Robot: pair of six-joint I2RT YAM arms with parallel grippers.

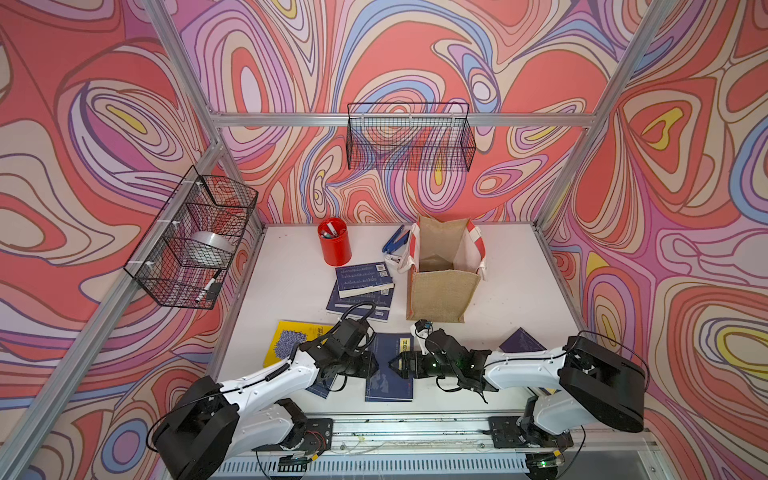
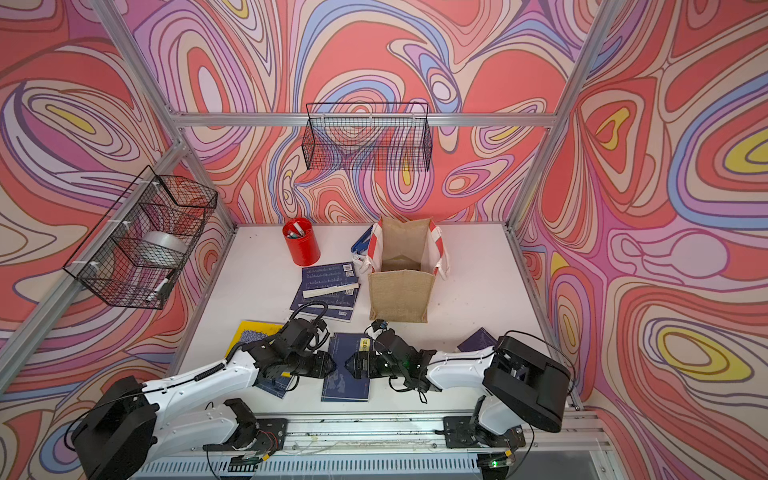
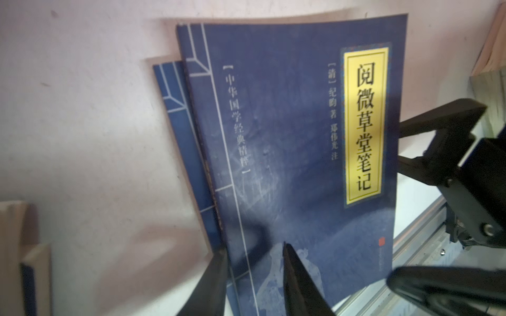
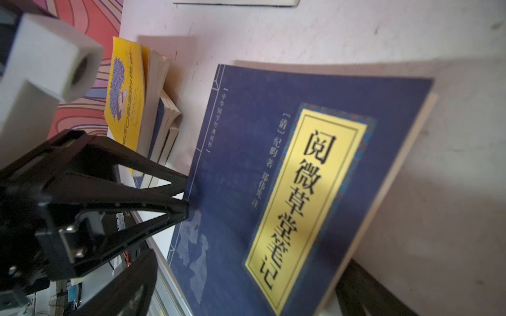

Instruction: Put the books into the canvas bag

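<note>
A dark blue book (image 1: pixel 389 387) with a yellow title label lies flat at the front middle of the table. Under its spine side a second blue book (image 3: pixel 181 131) sticks out in the left wrist view. My left gripper (image 1: pixel 373 365) is at the spine side, its fingers part open; in the right wrist view its fingertips (image 4: pixel 181 209) appear at the spine edge. From the other side my right gripper (image 1: pixel 406 366) reaches over the label side, fingers open, one blurred finger (image 4: pixel 363 289) beside the page edge. The canvas bag (image 1: pixel 440 297) stands upright behind, mouth open.
Three dark blue books (image 1: pixel 364 276) lie stacked behind the left arm. A yellow book (image 1: pixel 280 336) is at the left among others, and another dark book (image 1: pixel 521 341) at the right. The red can (image 1: pixel 336 244) stands at the back. The table right of the bag is clear.
</note>
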